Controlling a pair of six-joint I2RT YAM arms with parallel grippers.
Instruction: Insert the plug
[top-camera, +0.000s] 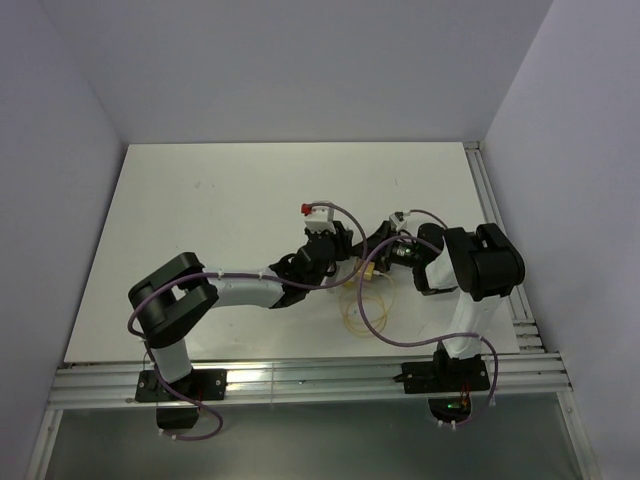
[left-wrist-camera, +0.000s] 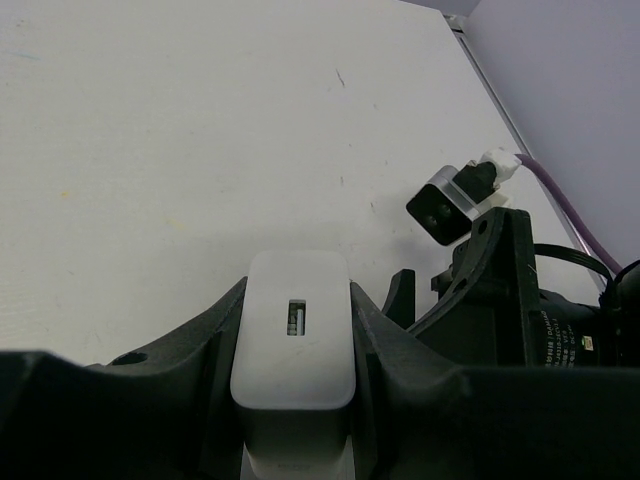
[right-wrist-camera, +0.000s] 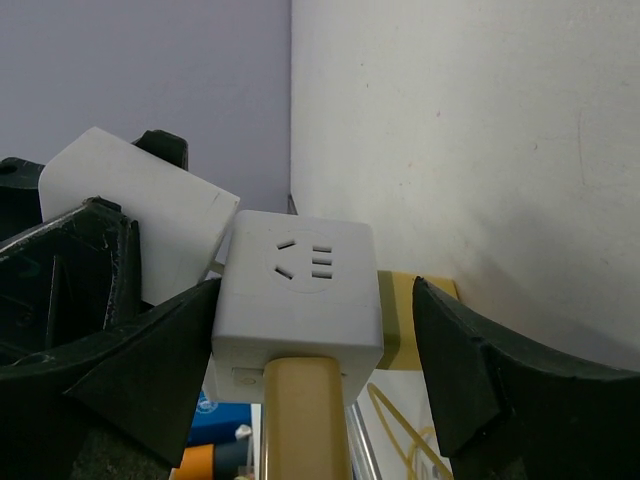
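In the left wrist view my left gripper is shut on a white plug (left-wrist-camera: 295, 345) with rounded edges and a small dark slot in its face. My right gripper has its fingers on both sides of a white socket block (right-wrist-camera: 300, 275) with several slots in its face; some space shows beside the right finger. From the right wrist view, the plug (right-wrist-camera: 140, 210) sits at the block's upper left, its near end very close to it. Whether any prongs are in the block cannot be told. The top view hides both pieces among the gripper parts.
A yellow piece (right-wrist-camera: 402, 320) shows behind the block, and a tan bar (right-wrist-camera: 305, 425) overlaps its lower front. Loops of yellow cable (top-camera: 365, 318) lie on the white table below the grippers. The table's far left (top-camera: 200, 190) is clear.
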